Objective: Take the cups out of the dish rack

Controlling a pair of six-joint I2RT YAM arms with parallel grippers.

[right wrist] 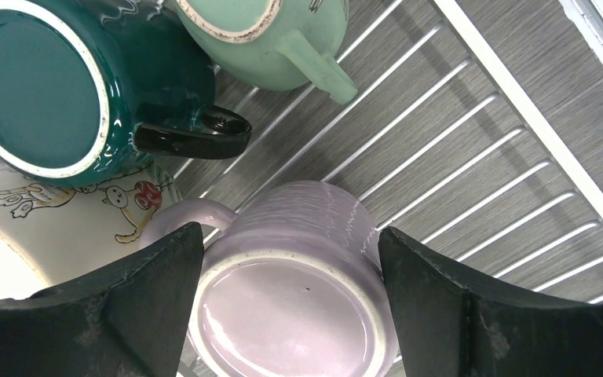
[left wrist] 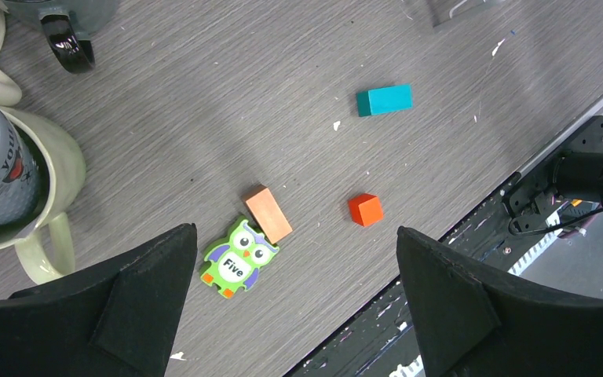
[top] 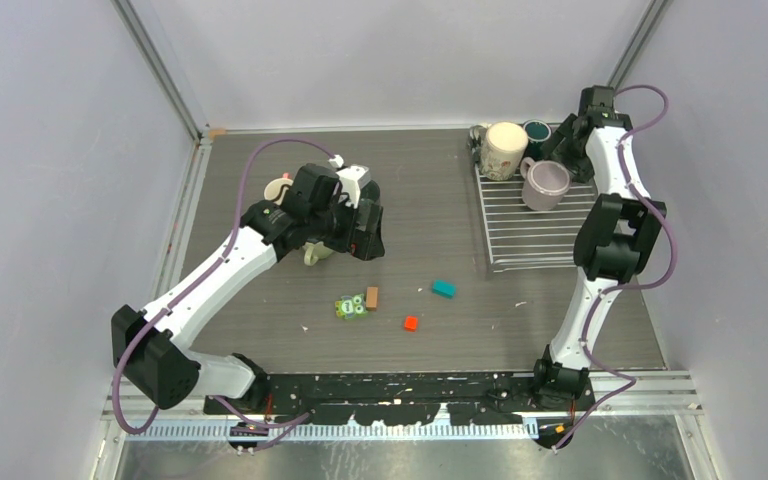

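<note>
Upside down on the white wire dish rack (top: 530, 268) stands a lilac cup (top: 545, 184). My right gripper is open, its fingers on either side of the lilac cup (right wrist: 290, 314) in the right wrist view; whether they touch it I cannot tell. Beside it on the rack are a cream cup with drawings (top: 503, 150), a dark green cup (right wrist: 39, 86) and a pale green cup (right wrist: 271, 39). Over the table's left part my left gripper hangs open and empty. Several cups, including a pale yellow-green one (left wrist: 67, 161), stand beneath the left arm.
On the table lie a teal block (top: 444, 288), an orange-red block (top: 411, 323), a brown block (top: 372, 297) and a green owl toy (left wrist: 239, 259). The table's middle holds the blocks and the owl toy. The rack's front wires are empty.
</note>
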